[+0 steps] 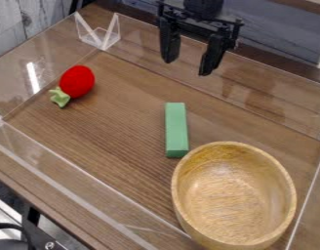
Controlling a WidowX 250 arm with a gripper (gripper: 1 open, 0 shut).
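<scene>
At the top centre my black gripper (pixel 194 49) hangs over the back of the wooden surface; its fingers are open. A green block (pixel 176 129) lies lengthwise in the middle. A red round object with a green end (pixel 75 83) lies on the left. A large tan bowl (pixel 234 190) stands at the front right.
A clear, thin-framed object (pixel 100 29) stands at the back left. Cables show at the lower left corner (pixel 9 236). The wooden surface (pixel 110 166) is free around the green block and to the left of the bowl.
</scene>
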